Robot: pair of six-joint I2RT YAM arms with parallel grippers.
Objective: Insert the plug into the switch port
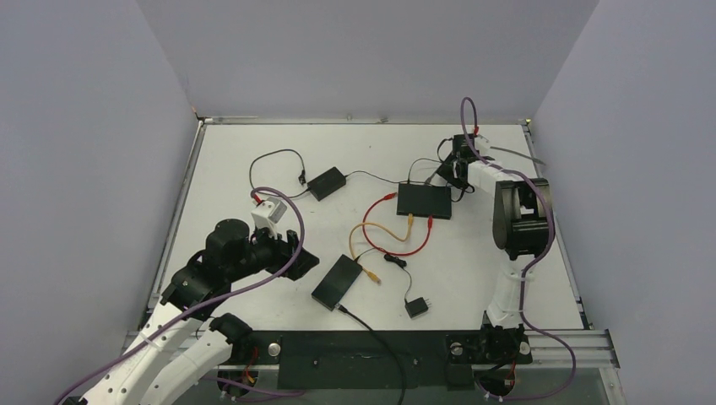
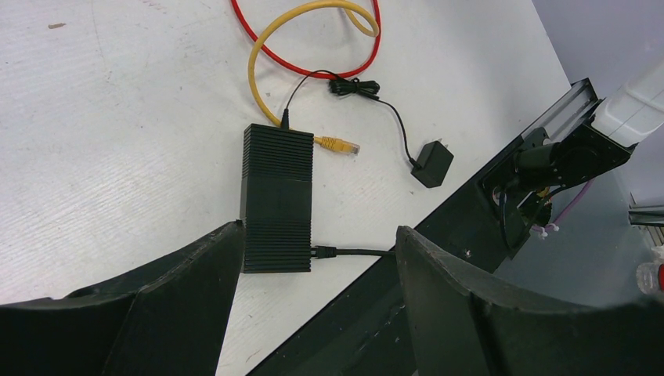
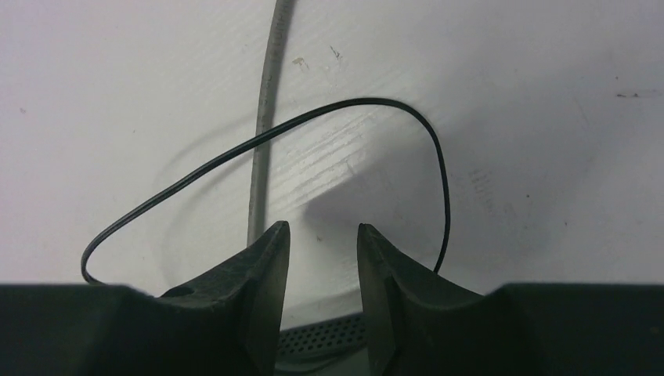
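Note:
A yellow cable's loose plug (image 2: pixel 341 146) lies on the table just past one end of a finned black box (image 2: pixel 276 196). The cable's other end sits at the front of the flat black switch (image 1: pixel 424 200), which also has a red plug (image 1: pixel 430 222) at its front edge. My left gripper hangs over the table left of the box, fingers apart and nothing gripped. Behind the switch, toward the right, is my right gripper, also parted and empty. A perforated dark edge (image 3: pixel 325 335) shows low between its fingers.
A thin black cable (image 3: pixel 352 102) loops over a grey cable (image 3: pixel 266 102) near my right gripper. A power adapter (image 1: pixel 327 183) sits back left and a charger (image 1: pixel 417 307) in front. Clear table lies to the left and right front.

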